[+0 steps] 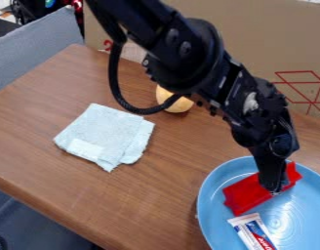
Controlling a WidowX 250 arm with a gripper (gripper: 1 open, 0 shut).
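Observation:
The black gripper (272,176) reaches down over a blue plate (218,207) at the lower right, its fingertips at a red object (244,195), possibly a cloth or packet, that lies on the plate. The view is too dark at the fingers to show clearly how they stand or whether anything is between them. A white tube or wrapper (252,232) with red and blue print lies on the plate's front part. A folded light cloth (104,132) rests on the wooden table (59,186), left of the plate.
A round tan object (174,104) sits behind the plate, partly hidden by the arm. A cardboard panel (291,63) stands along the back, and a grey surface (32,49) borders the table at the upper left. The table's left-front area is clear.

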